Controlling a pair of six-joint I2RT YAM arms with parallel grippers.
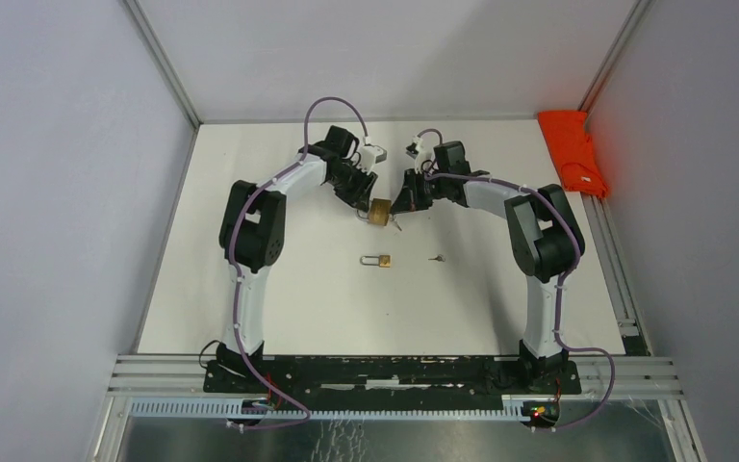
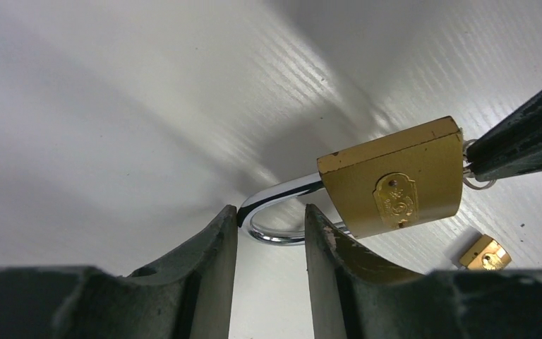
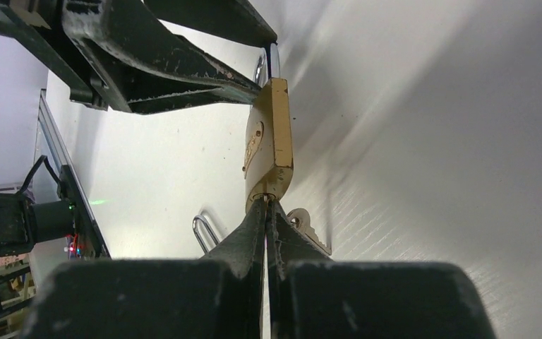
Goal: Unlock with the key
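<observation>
A large brass padlock [image 2: 392, 183] with a long steel shackle [image 2: 282, 191] is raised between my grippers [image 1: 379, 213]. My left gripper has its fingers part open at the shackle's curved end, one fingertip against it. My right gripper is shut at the padlock's bottom end, where the key sits at the keyhole; the key's grip is mostly hidden by the fingers. Another key [image 3: 309, 229] on a ring dangles beside the right fingertips.
A small padlock [image 1: 383, 261] lies on the white table [image 1: 327, 308] below the grippers, with a small key [image 1: 437, 258] to its right. A red cloth [image 1: 573, 154] lies at the back right corner. The front of the table is clear.
</observation>
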